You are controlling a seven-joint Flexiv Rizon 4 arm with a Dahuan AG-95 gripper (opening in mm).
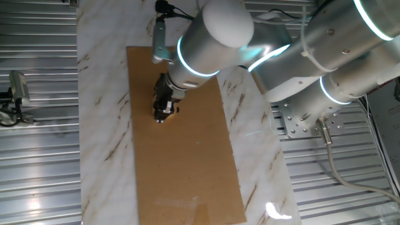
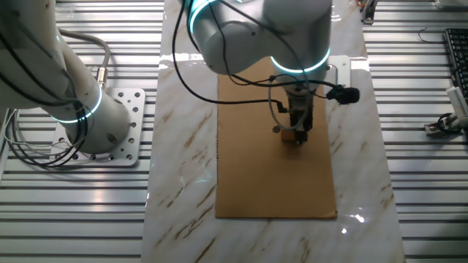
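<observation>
A brown cardboard sheet (image 1: 181,162) lies on the marble-patterned table. Over its upper left part in exterior view 1 hangs my black gripper (image 1: 162,119), pointing down. In exterior view 2 the gripper (image 2: 295,137) is above the sheet's right half, and a small brown block (image 2: 289,136) shows at its fingertips. The block travels along with the gripper, which is shut on it. Most of the block is hidden behind the fingers, and any gap below it is hard to judge.
The marble tabletop (image 1: 103,156) is bare on both sides of the sheet. Ribbed metal decking (image 1: 37,169) flanks it. Off to one side stand a camera mount (image 1: 17,94) and a keyboard (image 2: 457,55). Loose cables (image 2: 183,73) loop around the arm.
</observation>
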